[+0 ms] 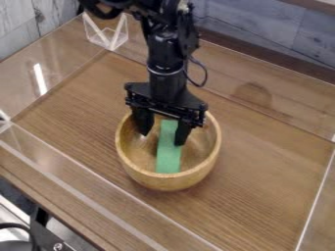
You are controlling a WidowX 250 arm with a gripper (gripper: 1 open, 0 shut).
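My black gripper [163,116] reaches down from the top centre into a tan bowl [157,178], its two fingers spread open at the bowl's back half. A green object [169,153] lies lengthwise in the bowl, its far end under or between the fingers; whether they touch it is unclear.
The bowl stands on a wooden tabletop [260,196] with free room left, right and behind. Table edges show at the top, lower left and right of the view.
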